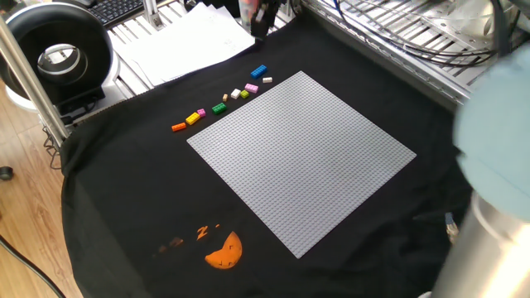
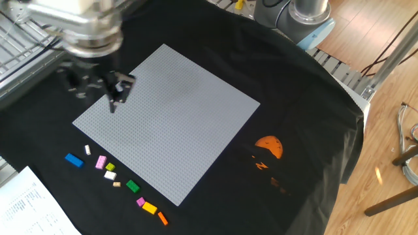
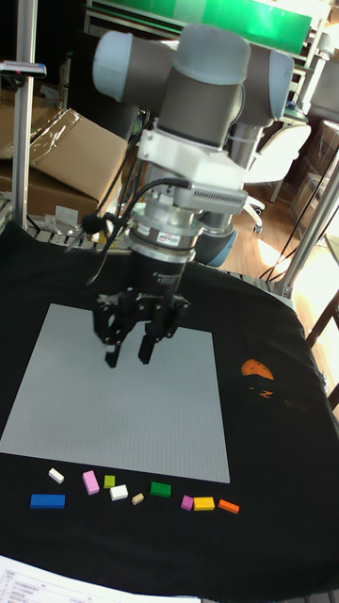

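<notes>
In exterior view 3 my gripper [image 3: 129,355] hangs above the grey baseplate [image 3: 121,402], its two fingers apart with nothing between them. Exterior view 2 shows the gripper blurred, over the plate's upper-left side. The plate is bare. Along one edge, loose bricks lie on the black cloth: a blue brick [image 3: 47,500], a small white brick [image 3: 56,476], a pink brick [image 3: 91,482], a lime brick [image 3: 109,481], a second white brick [image 3: 120,493], a tan brick [image 3: 138,498], a green brick [image 3: 160,489], a small magenta brick [image 3: 187,502], a yellow brick [image 3: 203,503] and an orange brick [image 3: 229,507].
White paper sheets [image 1: 186,45] lie beyond the bricks at the table's edge. An orange print [image 1: 224,251] marks the cloth, which is otherwise clear on that side. A metal wire rack [image 1: 406,50] with cables runs along another side.
</notes>
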